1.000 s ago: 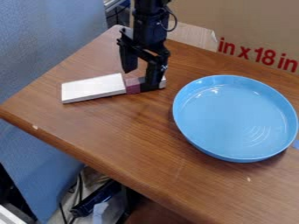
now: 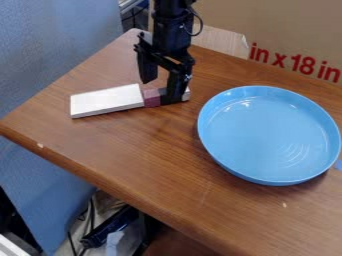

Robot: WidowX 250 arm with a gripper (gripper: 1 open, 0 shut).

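The black gripper (image 2: pixel 164 76) hangs low over the back left of the wooden table, its fingers down around the right end of a long bar. That bar has a white section (image 2: pixel 104 101) reaching left and a pink section (image 2: pixel 151 97) beside the fingers. The fingers partly hide that right end, and I cannot tell whether they grip it. A light blue plate (image 2: pixel 267 135) lies to the right of the bar, apart from it.
A cardboard box (image 2: pixel 287 35) with red lettering stands behind the table (image 2: pixel 147 160). The front middle and left of the tabletop are clear. Blue padding (image 2: pixel 40 50) is beyond the left edge.
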